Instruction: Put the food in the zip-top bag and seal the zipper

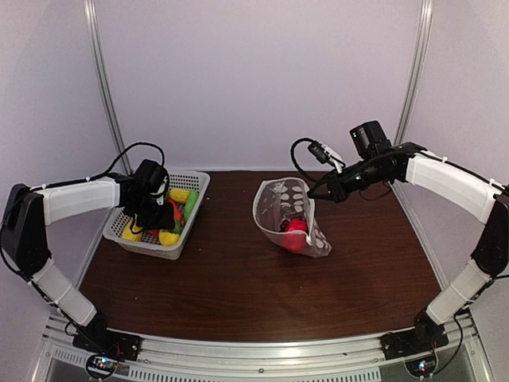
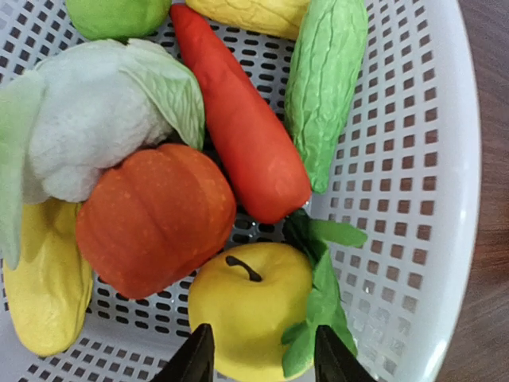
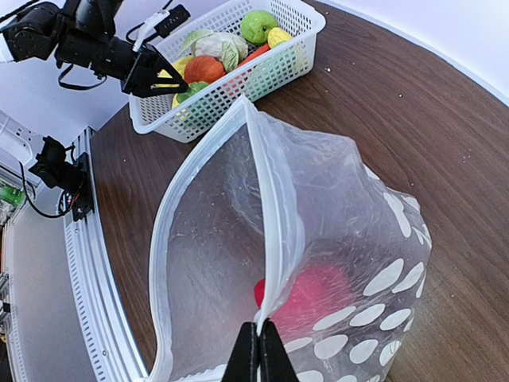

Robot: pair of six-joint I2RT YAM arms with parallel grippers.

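Observation:
My left gripper stands open over the front part of the white basket (image 1: 196,187), its fingertips on either side of a yellow apple (image 2: 238,302) with a green leaf (image 2: 326,298) on its right side. Nothing is visibly clamped there. Around it lie an orange pumpkin (image 2: 155,219), a red pepper-like piece (image 2: 246,127), a cauliflower (image 2: 91,119) and a green cucumber-like piece (image 2: 326,87). The clear zip top bag (image 1: 270,208) stands open mid-table with a pinkish-red item (image 1: 293,239) inside. My right gripper is shut on the bag's white rim (image 3: 266,191).
More food sits in the basket: a green round piece (image 3: 258,26) and yellow pieces (image 3: 278,37). Bare brown table (image 1: 223,294) lies between basket and bag and along the front. The basket's raised side walls surround the left gripper's spot.

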